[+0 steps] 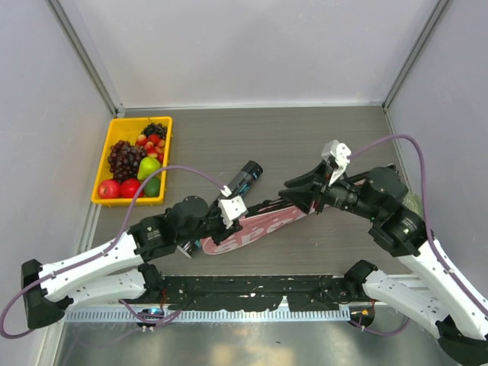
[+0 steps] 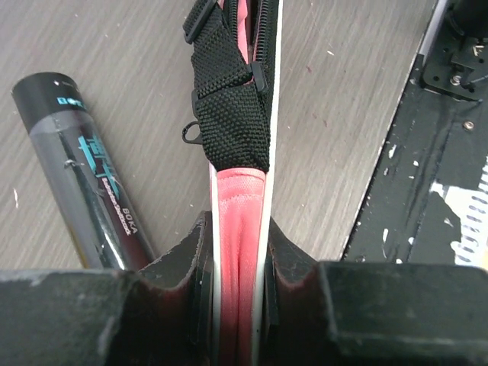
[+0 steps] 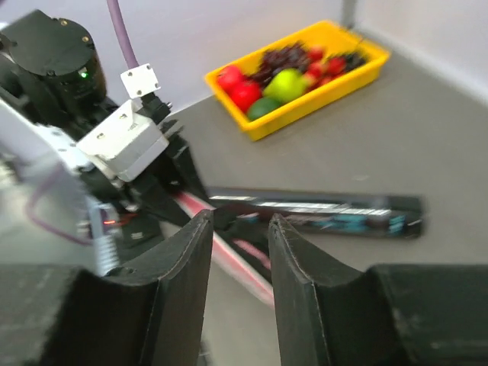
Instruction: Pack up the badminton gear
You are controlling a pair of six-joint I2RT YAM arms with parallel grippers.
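A pink racket bag (image 1: 259,229) with black strap and zipper (image 2: 232,114) lies slanted across the middle. In the left wrist view my left gripper has its fingers against the pink edge of the bag, with the bag between them. In the top view my right gripper (image 1: 297,197) is over the bag's middle; in the right wrist view its fingers (image 3: 305,305) stand slightly apart, with the bag visible beyond and nothing between them. A dark shuttlecock tube (image 1: 242,177) lies behind the bag.
A yellow basket of fruit (image 1: 103,175) stands at the back left. A melon (image 1: 412,202) is mostly hidden behind the right arm at the right. The back middle of the table is clear. Side walls bound the table.
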